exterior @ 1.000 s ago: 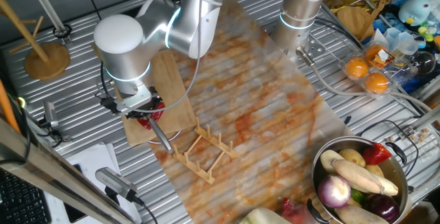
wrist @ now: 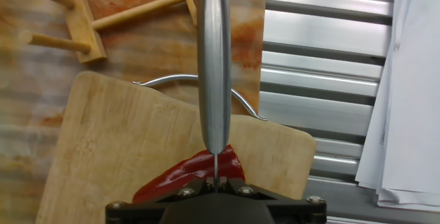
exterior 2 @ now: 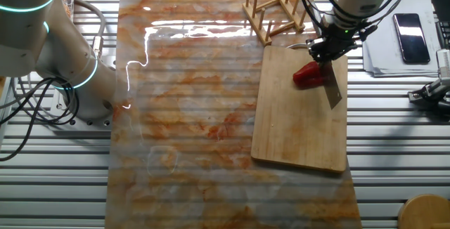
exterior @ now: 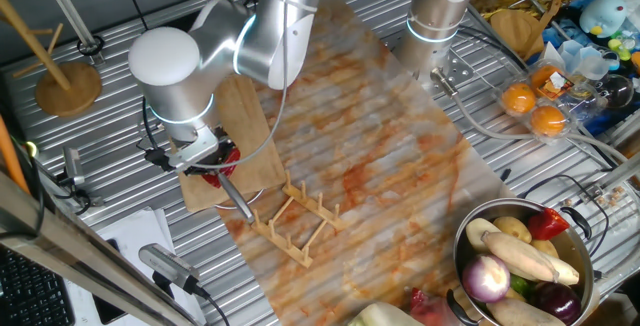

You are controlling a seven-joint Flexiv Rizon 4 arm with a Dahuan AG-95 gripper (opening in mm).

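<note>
A knife with a metal handle [wrist: 214, 66] is clamped in my gripper, which is shut on it. In the wrist view the handle points away from the fingers, past the end of the board. The broad blade [exterior 2: 331, 87] hangs down beside a red pepper [exterior 2: 309, 75]; whether it touches or cuts the pepper I cannot tell. That pepper lies on the wooden cutting board [exterior 2: 295, 131], near the end with the wire handle [wrist: 175, 77]. Seen from exterior view 1, the gripper [exterior: 205, 160] covers part of the pepper [exterior: 222, 169].
A wooden peg rack [exterior: 297, 225] stands just off the board's handle end. To the far right is a steel pot [exterior: 466, 256] full of vegetables. Papers and a phone [exterior 2: 411, 38] lie beside the arm. The marbled mat [exterior 2: 190, 116] is mostly clear.
Over the last second the arm's wrist has shifted slightly left and downward in exterior view 1. The knife, pepper and board look almost unmoved, and the grip is the same.
</note>
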